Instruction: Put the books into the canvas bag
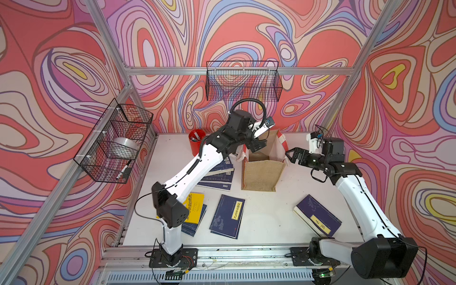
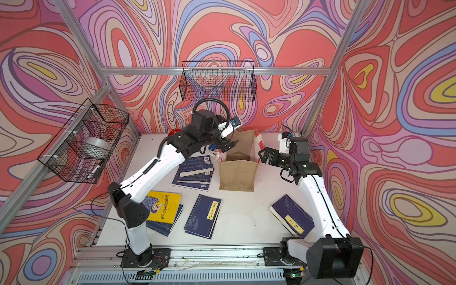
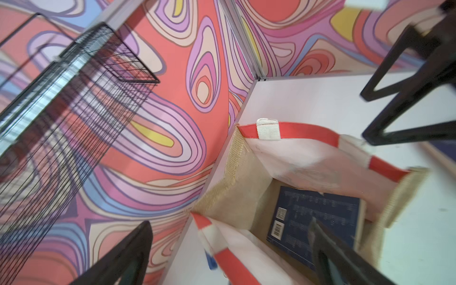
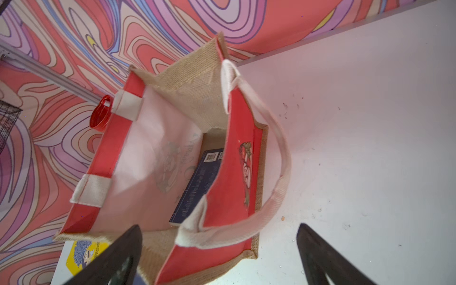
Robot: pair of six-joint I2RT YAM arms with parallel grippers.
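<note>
The canvas bag (image 1: pixel 263 175) stands upright with its mouth open. Inside, a dark blue book (image 3: pixel 308 218) lies on the bottom. Above the bag's mouth is my left gripper, open and empty. My right gripper is also open and empty, close to the bag's right side and its loose strap (image 4: pixel 280 166). On the table, more dark blue books (image 2: pixel 194 173) lie left of the bag. A yellow book (image 2: pixel 163 206) tops a blue pile at front left. Blue books (image 1: pixel 228 216) lie front centre, and more blue books (image 1: pixel 317 216) front right.
A red bucket (image 1: pixel 193 142) stands at the back left, partly behind the left arm. Wire baskets hang at the left (image 1: pixel 114 142) and on the back wall (image 1: pixel 243 85). Table space is otherwise clear in front of and right of the bag.
</note>
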